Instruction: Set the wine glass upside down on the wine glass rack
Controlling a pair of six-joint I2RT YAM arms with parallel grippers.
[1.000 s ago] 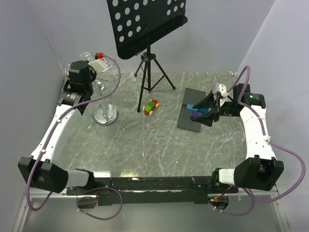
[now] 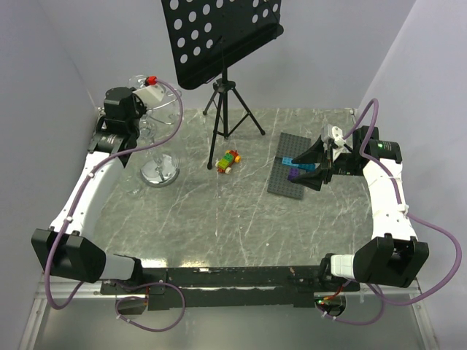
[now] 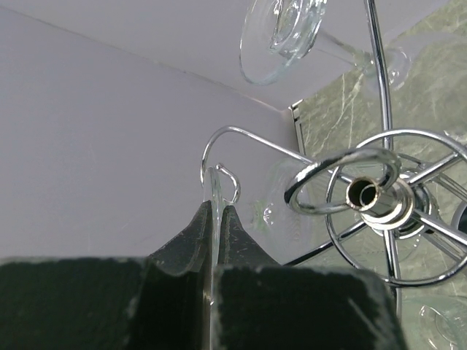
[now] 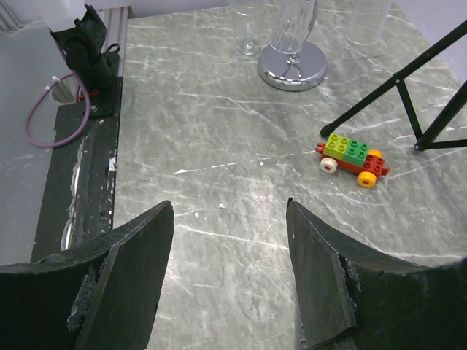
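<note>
The chrome glass rack (image 2: 159, 176) stands at the back left, its rings and hooks (image 3: 390, 124) filling the right of the left wrist view, with glasses (image 3: 281, 44) on it. My left gripper (image 2: 131, 98) is above the rack, shut on a clear wine glass (image 3: 215, 186), whose thin part shows between the fingertips beside a hook. Much of that glass is hidden. My right gripper (image 2: 314, 166) is open over the grey brick plate on the right, nothing between its fingers.
A black music stand (image 2: 223, 51) with tripod legs stands at the back centre. A toy brick car (image 2: 228, 162) lies beside it. A grey plate (image 2: 284, 186) with blue bricks lies right. The front middle of the table is clear.
My left arm has shifted slightly right, its gripper staying over the rack. The right arm and table objects have not moved.
</note>
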